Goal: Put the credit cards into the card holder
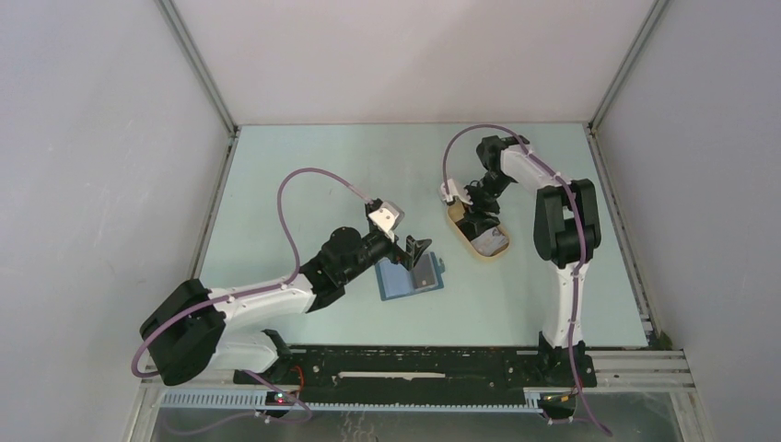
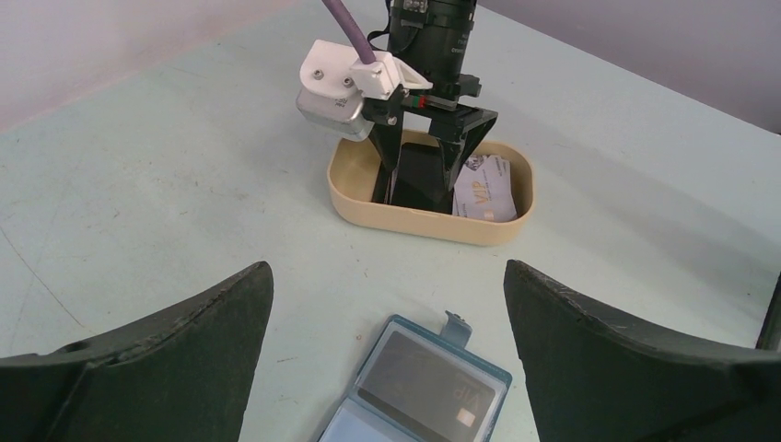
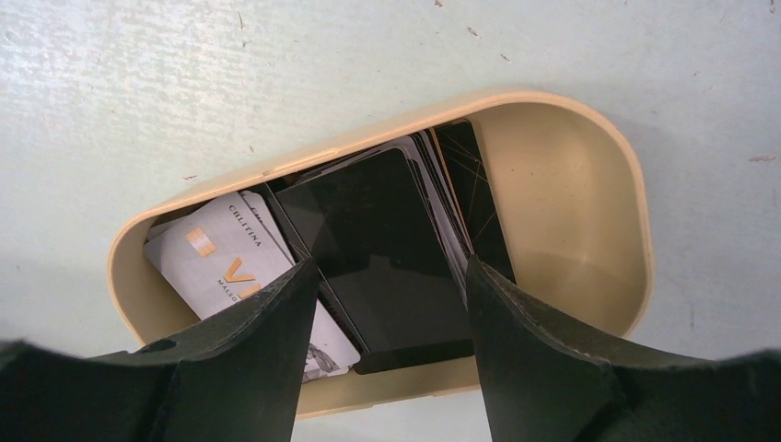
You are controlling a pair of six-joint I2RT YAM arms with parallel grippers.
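A tan oval box (image 1: 491, 254) at the right of the table holds dark cards (image 3: 378, 258) and white VIP cards (image 3: 216, 258), packed side by side. My right gripper is inside its rim over the dark cards, fingers part open; whether anything is gripped I cannot tell. The blue card holder (image 1: 394, 285) lies open at the front centre, with a dark panel (image 2: 422, 378) on its right half. My left gripper (image 1: 416, 247) hangs above the holder, open and empty.
Clear table (image 1: 285, 175) lies at the back left and in front of the box. White walls enclose the table at back and sides.
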